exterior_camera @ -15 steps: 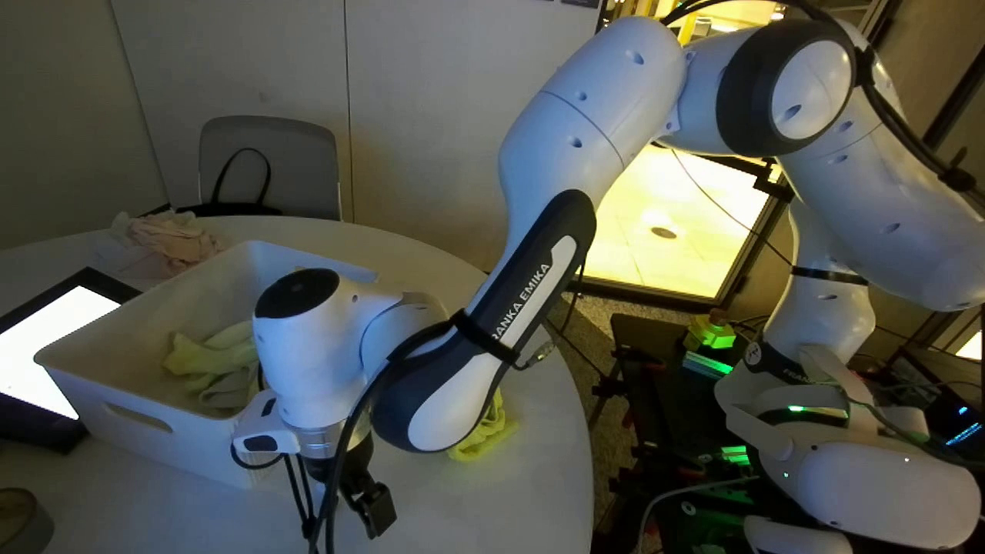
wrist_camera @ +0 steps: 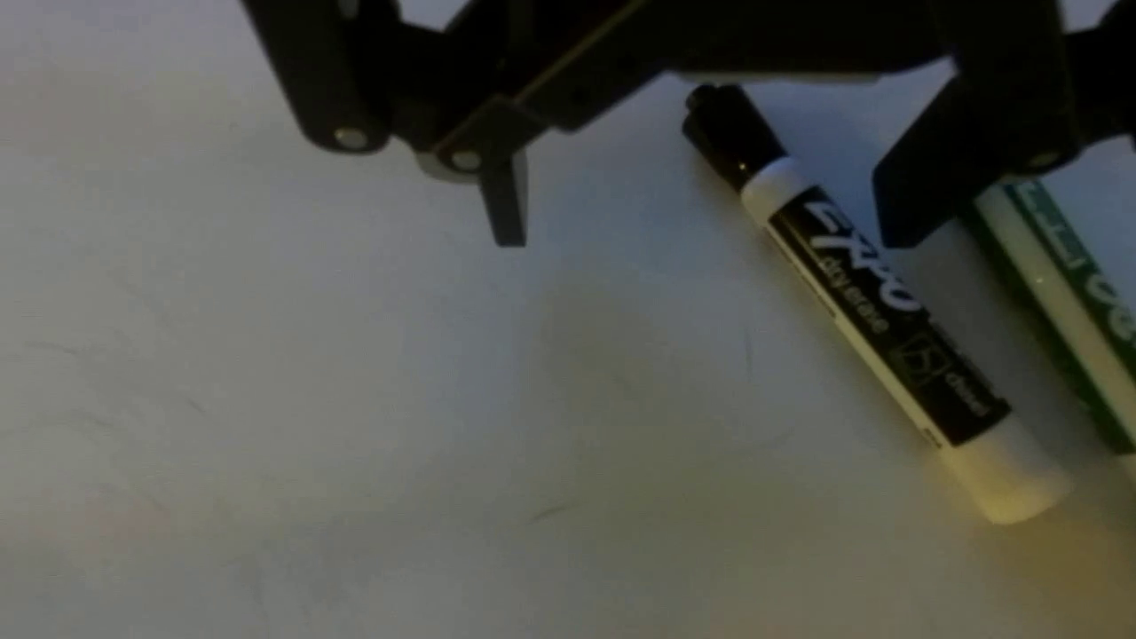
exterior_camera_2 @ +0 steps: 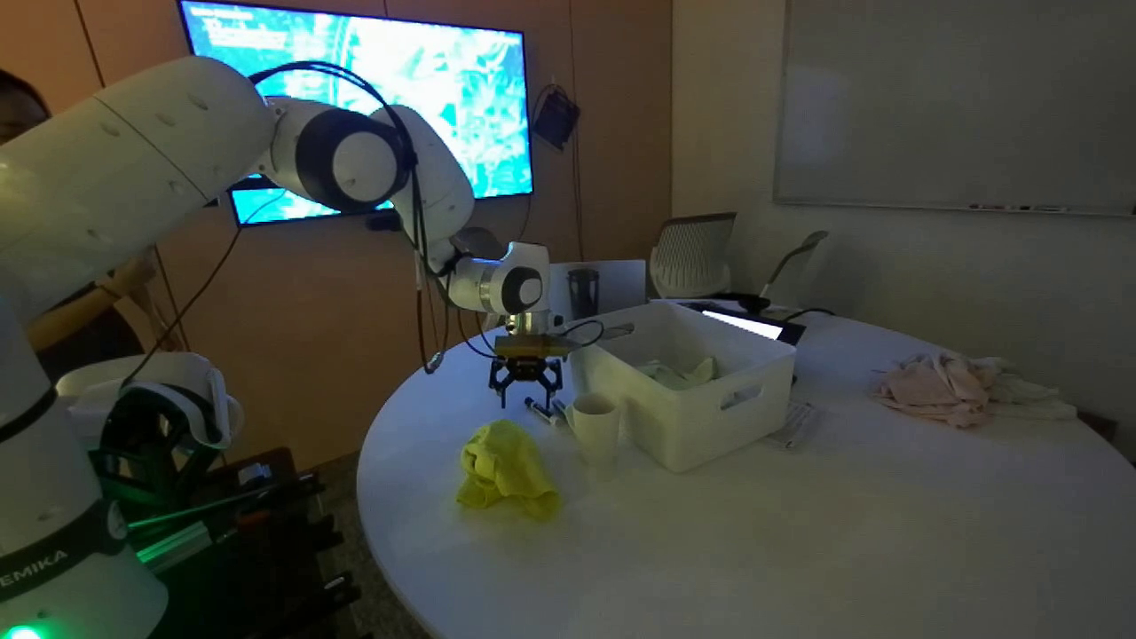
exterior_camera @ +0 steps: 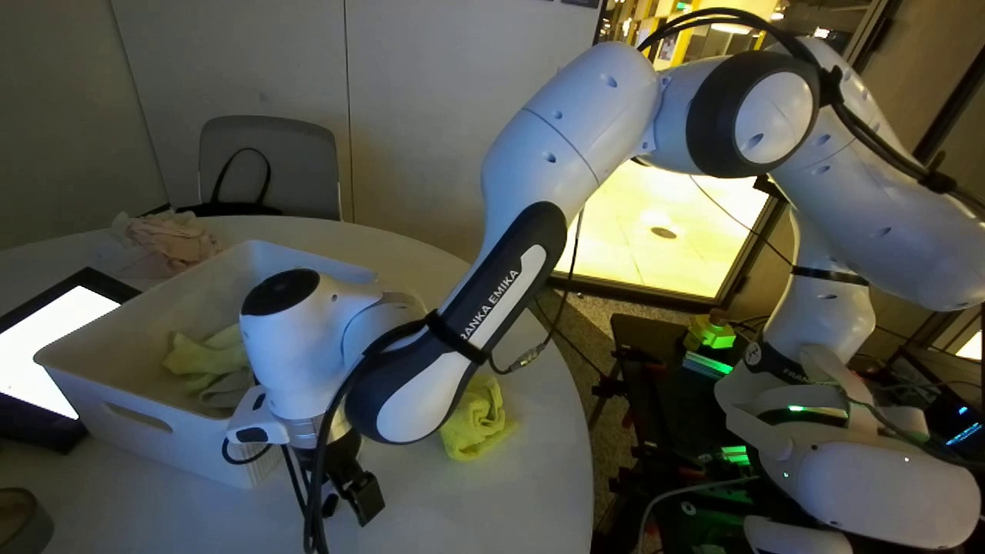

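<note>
Two dry-erase markers lie side by side on the white table. The black-labelled marker [wrist_camera: 884, 309] slants across the right half of the wrist view, its black cap toward my fingers. At the right edge is the green-labelled marker [wrist_camera: 1065, 287], partly hidden by one finger and cut off by the frame. My gripper is open, with nothing held; the black cap shows between its spread fingers, toward the right one. Exterior view 2 has the gripper [exterior_camera_2: 526, 398] pointing down near the markers [exterior_camera_2: 544, 412], beyond the white mug [exterior_camera_2: 594, 422].
Close by stands a white bin [exterior_camera_2: 682, 421] with cloths inside. A crumpled yellow cloth [exterior_camera_2: 505, 469] lies in front of the gripper. Pinkish cloth [exterior_camera_2: 937, 389] rests on the far right, and a lit screen [exterior_camera: 46, 346] stands beside the bin. The table's front right is clear.
In exterior view 1 the arm and gripper have shifted slightly left, the gripper also a little higher in the picture. More of the yellow cloth shows beside the forearm.
</note>
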